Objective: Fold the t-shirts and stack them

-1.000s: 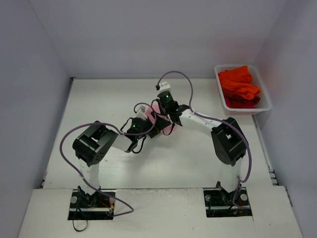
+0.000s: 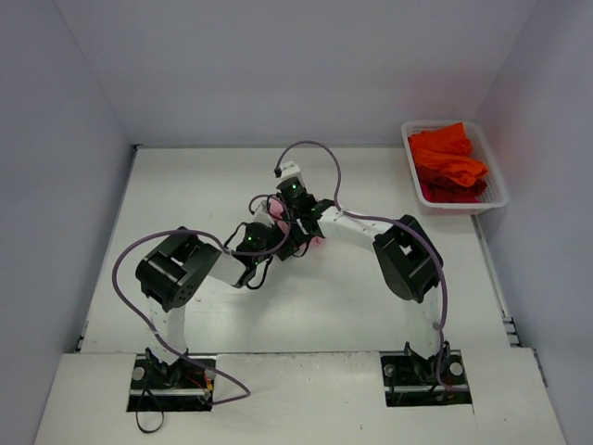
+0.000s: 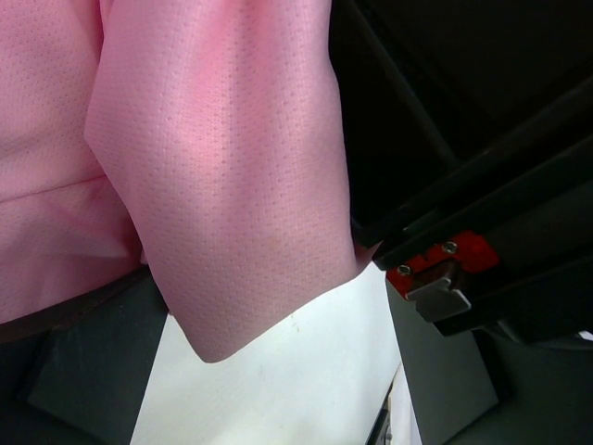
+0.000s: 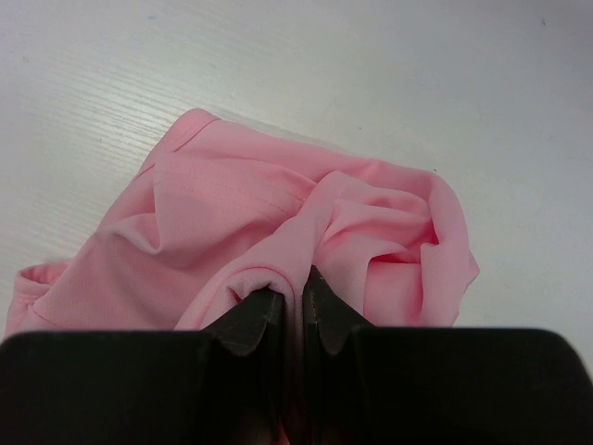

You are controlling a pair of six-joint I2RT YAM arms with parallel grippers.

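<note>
A pink t-shirt [image 2: 276, 208] shows only in patches between and behind the two grippers at mid-table. In the right wrist view, my right gripper is shut on a gathered fold of that pink shirt [image 4: 232, 199], whose rest spreads in loose folds. My left gripper stands open, its fingers [image 3: 102, 366] wide apart. A flap of pink cloth [image 3: 232, 185] hangs between them in the left wrist view, free at its lower edge. Dark parts of the right gripper fill the upper right of that view, touching the flap's edge.
At the back right, a white basket [image 2: 495, 190] holds orange and red cloth [image 2: 449, 165]. Bare white table [image 2: 185, 190] lies to the left, along the front and behind the shirt. Both grippers are very close together, with little room between them.
Over the last second my right arm has moved left, bringing its gripper closer to the left one and covering more of the pink shirt. The left arm has stayed still.
</note>
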